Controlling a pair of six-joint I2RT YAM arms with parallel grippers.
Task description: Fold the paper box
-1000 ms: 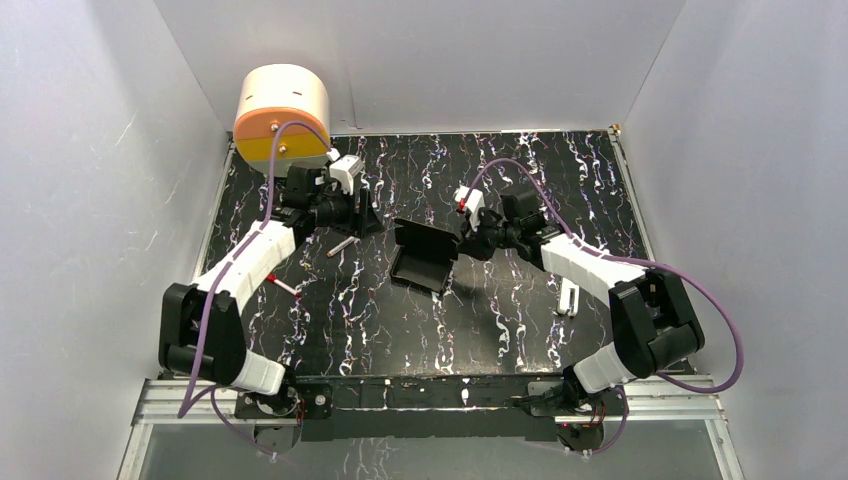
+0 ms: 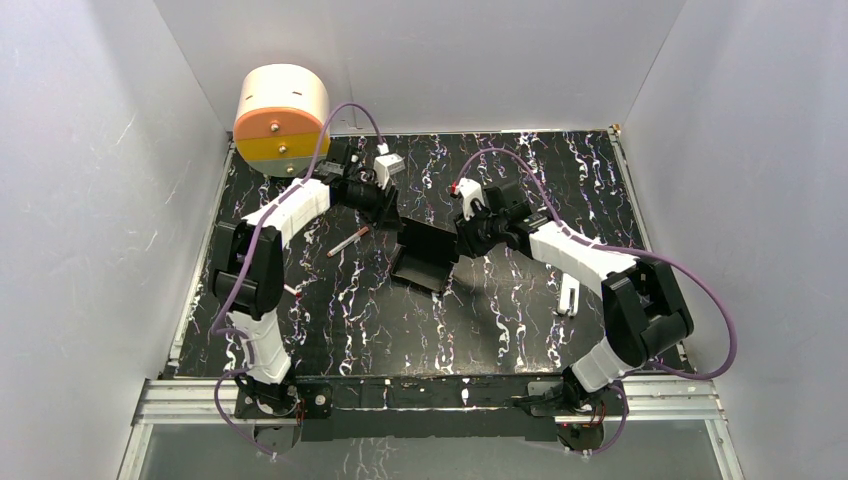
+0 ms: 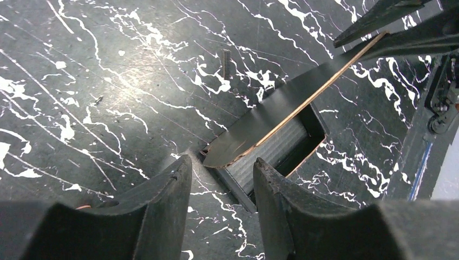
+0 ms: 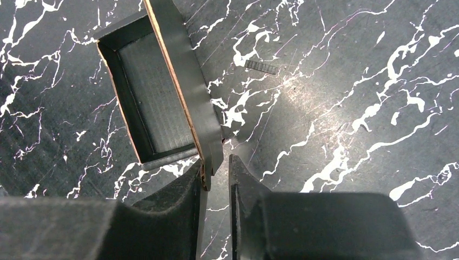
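Observation:
The black paper box (image 2: 420, 272) lies mid-table, its tray uncovered and its lid (image 2: 428, 239) raised along the back. At the lid's left end is my left gripper (image 2: 390, 222); in the left wrist view its fingers (image 3: 176, 187) are part open, with the lid's near corner lined up with the gap. I cannot tell whether that corner is between them. My right gripper (image 2: 463, 244) stands at the lid's right corner. In the right wrist view that corner reaches between its part-open fingers (image 4: 187, 203), close to the left one, with a gap to the other.
One marker (image 2: 348, 242) lies left of the box, and a second marker (image 2: 292, 291) is mostly covered by the left arm. A rounded drawer cabinet (image 2: 282, 120) stands back left. Right of the box lies a white object (image 2: 568, 295). The front table is clear.
My left gripper has moved right to the lid's left end. The right gripper has shifted slightly left against the lid's right corner. The box has hardly moved.

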